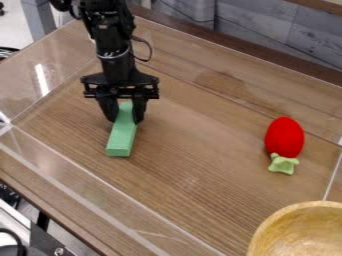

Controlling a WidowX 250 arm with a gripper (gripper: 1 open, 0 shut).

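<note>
My black gripper (120, 105) hangs over the left-centre of the wooden table, shut on a green block (120, 140), a long bar that points toward the front of the table. Whether the block touches the tabletop is hard to tell from this view.
A red object (285, 135) with a small pale green piece (282, 164) lies on the right. A yellow bowl (305, 235) sits at the front right corner. The middle of the table (201, 150) is clear.
</note>
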